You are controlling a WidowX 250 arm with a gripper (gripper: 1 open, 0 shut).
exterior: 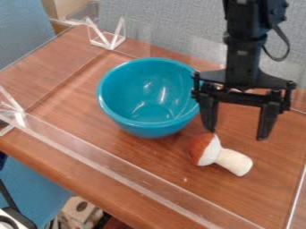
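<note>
My black gripper (237, 114) hangs open at the right of the view, its two fingers pointing down with nothing between them. Below it, a toy mushroom (223, 156) with a red cap and white stem lies on its side on the wooden table. A teal bowl (125, 94) sits left of the gripper, behind and left of the mushroom.
The wooden table (72, 107) has bare room on the left and at the front. A grey wall stands behind. White triangular pieces sit at the back left and left edge.
</note>
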